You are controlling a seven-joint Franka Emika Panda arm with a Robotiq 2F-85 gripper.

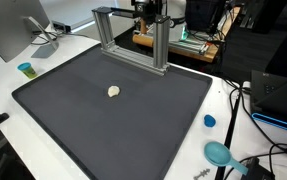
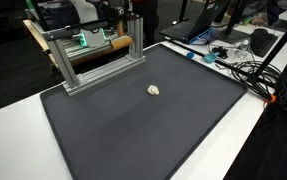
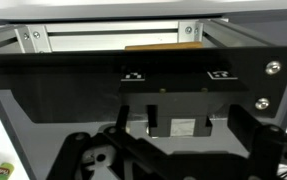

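A small pale, roundish object [image 1: 113, 91] rests on the dark grey board [image 1: 93, 125]; exterior view 2 shows the same pale object [image 2: 152, 90] with bare board around it. My gripper is open in the wrist view, its dark fingers spread apart. Dark parts there blend together, so contact is hard to judge. The gripper is high at the metal frame [image 1: 133, 55], away from the pale object, and only partly visible in the exterior views.
The metal frame [image 2: 103, 72] stands along one board edge. A blue-green cup [image 1: 27, 70] is beyond the board. Near the front right lie a turquoise ladle-like item [image 1: 219, 154] and a blue object [image 1: 209, 121]. Cables [image 2: 253, 73] run beside the table. Most of the board is clear.
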